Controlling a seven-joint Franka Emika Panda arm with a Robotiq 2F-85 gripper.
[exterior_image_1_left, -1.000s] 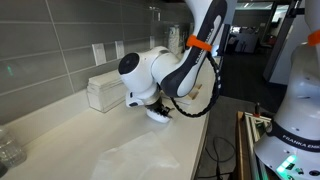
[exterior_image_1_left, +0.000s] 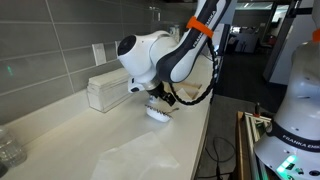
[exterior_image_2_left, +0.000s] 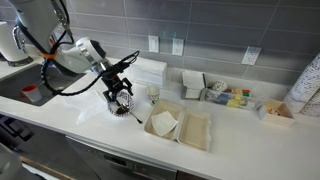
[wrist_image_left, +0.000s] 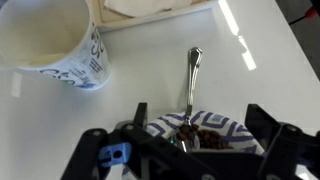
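A blue-and-white striped bowl (wrist_image_left: 218, 126) holding dark brown pieces sits at the bottom of the wrist view, partly hidden by my fingers. A metal spoon (wrist_image_left: 192, 78) leans in it, its handle pointing away from my hand. My gripper is open above the bowl, one finger on each side, with nothing held. In the second exterior view the bowl (exterior_image_2_left: 121, 109) stands on the white counter below the gripper (exterior_image_2_left: 114, 92), and the spoon (exterior_image_2_left: 135, 117) extends over its rim. The first exterior view shows the bowl's side (exterior_image_1_left: 157, 114).
A white printed cup (wrist_image_left: 85, 65) stands near the bowl, beyond its right side. To the bowl's right are wooden trays (exterior_image_2_left: 195, 132), one with a pale cloth (exterior_image_2_left: 163, 123). Packets in a container (exterior_image_2_left: 230, 98) lie farther back. White paper (exterior_image_1_left: 130, 160) lies on the counter's front part.
More of the bowl shows now, and it appears to be in the same place.
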